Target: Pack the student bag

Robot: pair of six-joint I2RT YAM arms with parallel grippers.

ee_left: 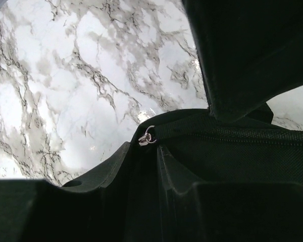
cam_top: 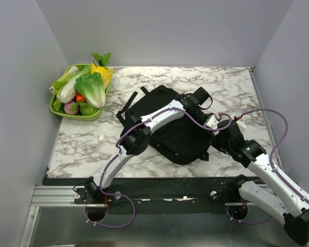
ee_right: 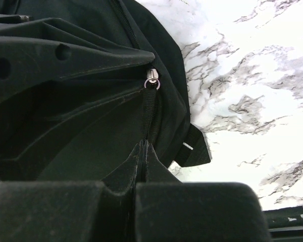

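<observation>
A black bag point(cam_top: 179, 138) lies on the marble table, its top partly open. In the right wrist view a metal zipper slider with a ring point(ee_right: 152, 79) sits at the bag's edge. Its black pull strap point(ee_right: 149, 108) runs straight down to the tips of my right gripper, which is shut on the strap's end. In the left wrist view my left gripper is part open over the dark fabric, just below a metal zipper ring point(ee_left: 148, 136). Whether fabric lies between its fingers is hard to tell. From above, the arms hide both gripper tips.
A green basket point(cam_top: 82, 117) of vegetables stands at the back left. Bare marble point(cam_top: 82, 154) lies left of the bag, and more is clear behind it. Grey walls close in the sides and back.
</observation>
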